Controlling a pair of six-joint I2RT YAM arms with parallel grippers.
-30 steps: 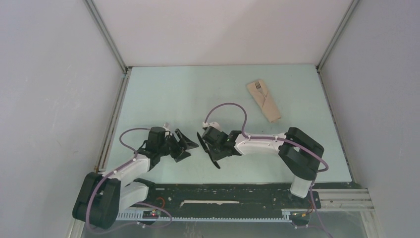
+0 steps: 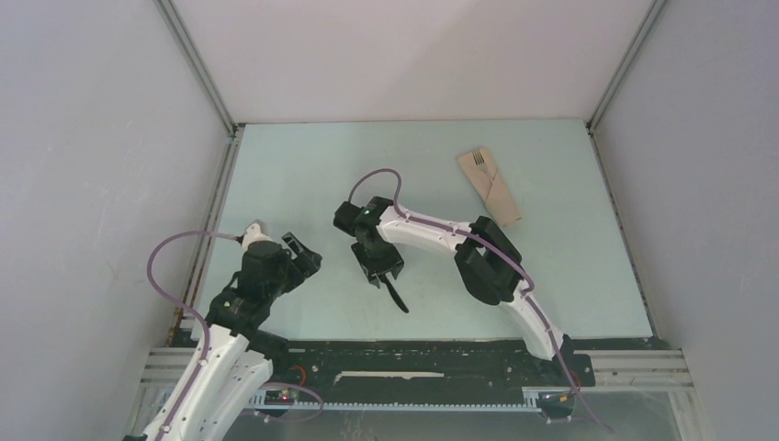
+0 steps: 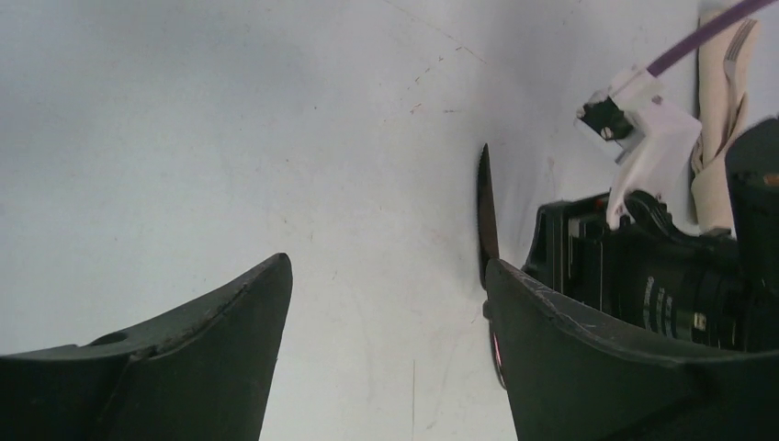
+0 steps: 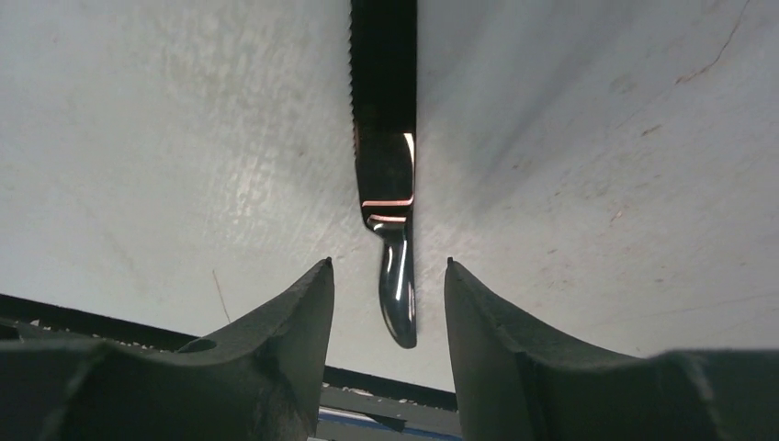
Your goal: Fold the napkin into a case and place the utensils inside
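Observation:
A dark knife (image 4: 386,119) lies flat on the table; its handle end (image 2: 396,296) shows below my right gripper (image 2: 386,278) in the top view. In the right wrist view the knife's handle is between and beyond the parted fingers of my right gripper, with room on either side, not gripped. At the far right lies the folded tan napkin (image 2: 502,204), a fork (image 2: 479,162) tucked into it with its tines out. My left gripper (image 2: 307,255) stands open at the left with nothing between its fingers; the knife (image 3: 486,202) lies to its right in the left wrist view.
The table (image 2: 303,165) is bare at the back and left. Its front edge borders a dark strip (image 2: 478,354) and metal rail near the knife's handle. A purple cable (image 2: 432,221) loops over the right arm, which spans the table between knife and napkin.
My left gripper has drawn back to the left, away from the knife. The right arm has swung leftward, now covering most of the knife from above. Knife and napkin have stayed in place.

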